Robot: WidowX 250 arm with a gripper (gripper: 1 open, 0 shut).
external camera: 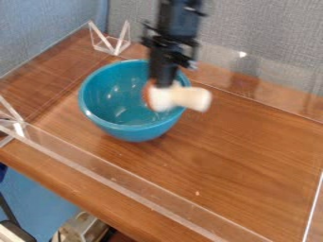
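Note:
My gripper (163, 82), blurred by motion, is over the right part of a teal bowl (116, 108) and shut on a pale, roughly cylindrical object (186, 99) with an orange-brown end. The object juts rightward across the bowl's right rim; whether it touches the rim I cannot tell.
The wooden tabletop (221, 180) is bare to the right and front. Clear low barriers edge it, with a grey wall (259, 43) behind. A small white frame (111, 40) stands at the back left.

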